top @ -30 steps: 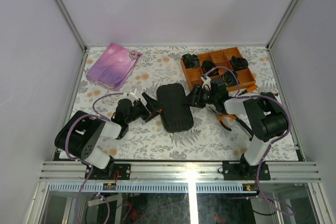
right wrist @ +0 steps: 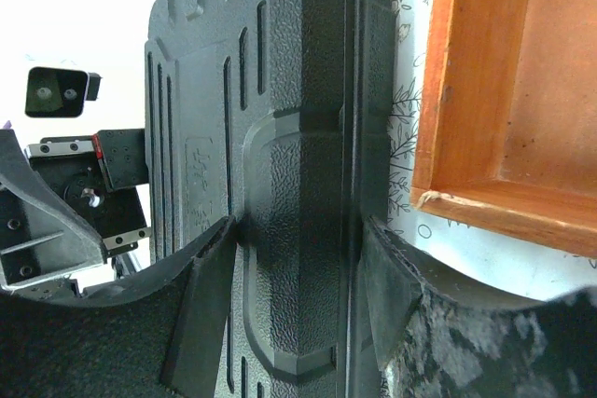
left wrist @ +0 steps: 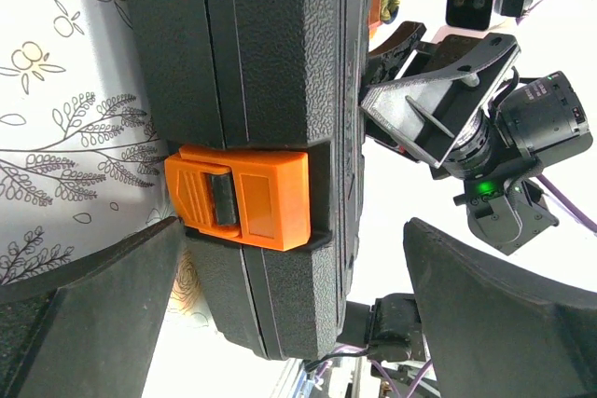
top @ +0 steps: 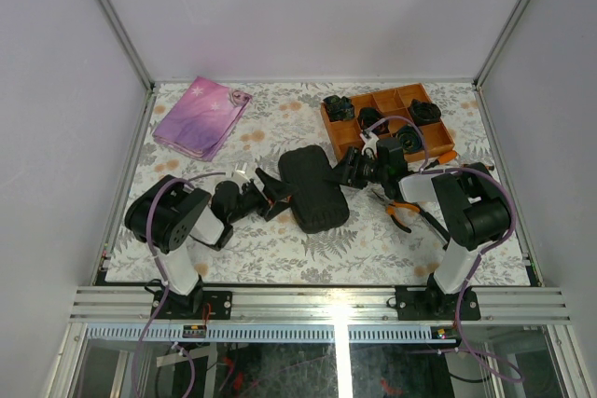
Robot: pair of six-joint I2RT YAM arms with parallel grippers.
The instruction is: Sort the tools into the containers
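Observation:
The closed black tool case lies flat between my two arms. In the left wrist view its orange latch faces my left gripper, which stands open, one finger on either side of the latch area with nothing clasped. From the opposite side, my right gripper straddles the case's edge. Its fingers lie close against both faces, but a firm hold cannot be made out. Pliers with orange handles lie beneath the right arm, partly covered.
An orange-brown wooden compartment box with dark items stands behind the right arm, close to the case. A folded purple cloth lies back left. Bare patterned tabletop shows at the front middle.
The left arm has swung rightward and its gripper has shifted slightly toward the case. The case's front end has turned a little to the right. The right arm has barely moved.

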